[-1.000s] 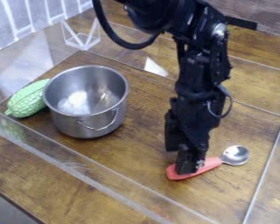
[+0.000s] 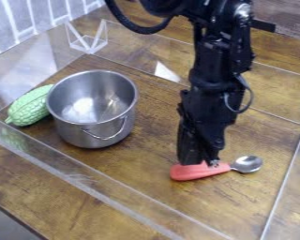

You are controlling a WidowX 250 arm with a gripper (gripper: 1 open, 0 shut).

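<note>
A black robot arm comes down from the top centre, its gripper (image 2: 195, 154) hanging just above a spoon with a red handle (image 2: 195, 172) and metal bowl end (image 2: 247, 164), which lies on the wooden table. Whether the fingers are open or shut is hard to make out, and the spoon appears to rest on the table below them. A steel pot (image 2: 94, 108) with a wire handle stands to the left, empty as far as it shows.
A green bitter melon (image 2: 29, 105) lies left of the pot. Clear panels border the wooden table (image 2: 115, 178). Bare table is free between pot and spoon and at the front.
The gripper has risen a little from the spoon's handle and tilted. The spoon has shifted slightly, its handle now lying more level.
</note>
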